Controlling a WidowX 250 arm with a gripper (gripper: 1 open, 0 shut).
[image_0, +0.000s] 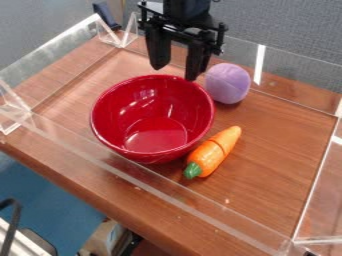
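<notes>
My black gripper hangs above the back of a red bowl, its two fingers apart with nothing visible between them. The bowl is empty and sits on the wooden table. A purple round object lies behind it to the right, beside my gripper. An orange toy carrot with a green tip lies at the bowl's right front.
Clear low walls border the wooden tabletop. Bare wood shows at the left back and on the right. Below the near left edge are a blue floor and some objects.
</notes>
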